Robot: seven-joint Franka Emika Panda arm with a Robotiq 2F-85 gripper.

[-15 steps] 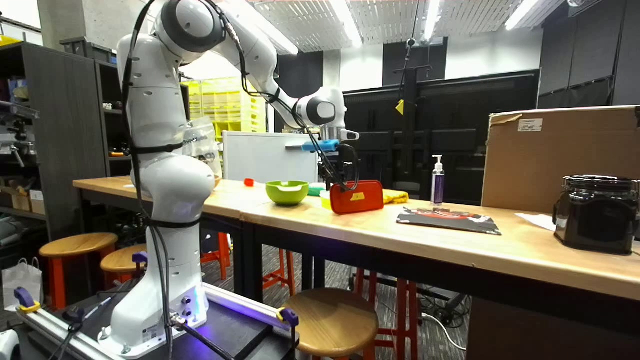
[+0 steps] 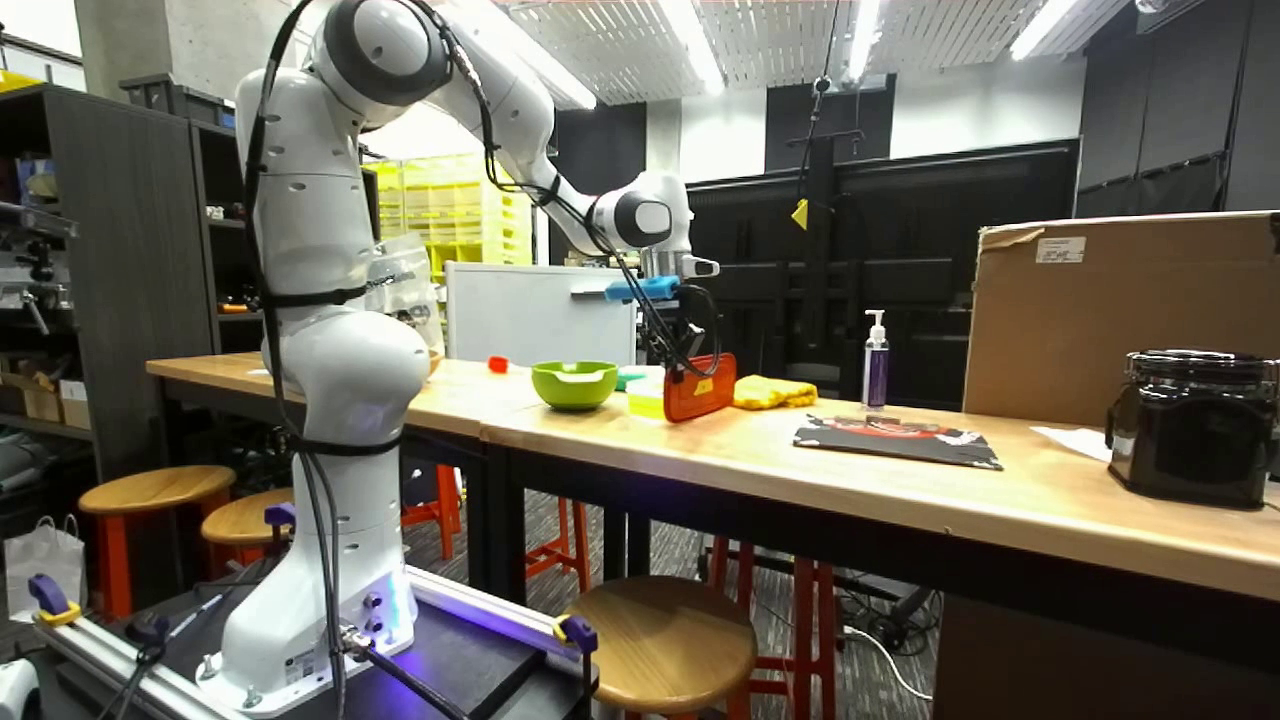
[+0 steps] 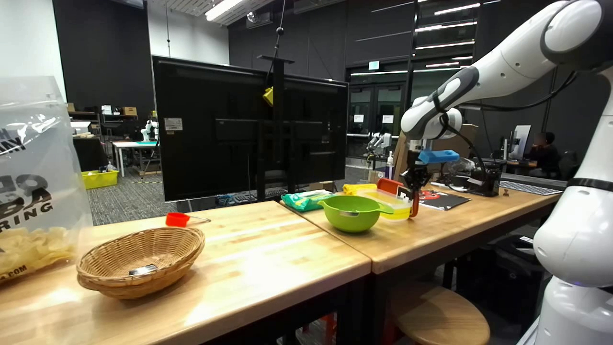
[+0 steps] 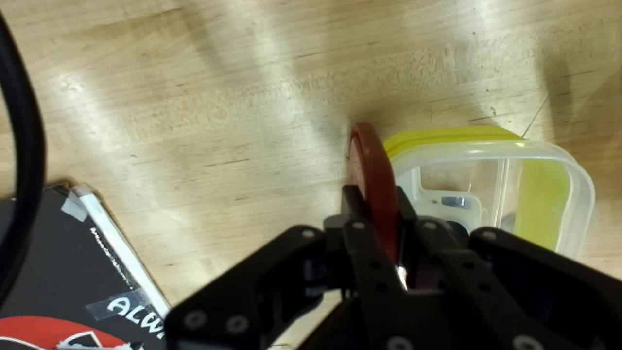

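Note:
Gripped on edge, a flat red lid (image 2: 702, 389) stands upright just above or on the table; whether it touches the wood I cannot tell. My gripper is shut on it, one black finger on each side, as the wrist view shows. Right beside the lid there is a clear container (image 4: 574, 192) with yellow lower walls and a pale item inside. Part of this container is covered by my gripper in the wrist view. From the second exterior side, the container (image 3: 396, 210) sits between the green bowl (image 3: 351, 213) and the lid.
Behind the lid lies a yellow cloth (image 2: 774, 392). A dark printed board (image 2: 897, 442), a pump bottle (image 2: 876, 366) and a black jar (image 2: 1188, 426) occupy the table to the right. Further off stand a wicker basket (image 3: 187, 251) and a red scoop (image 3: 176, 219).
The red lid has turned about the vertical, so its broad face looks narrower in exterior view 1, and more of the container shows beside it. The arm has barely shifted.

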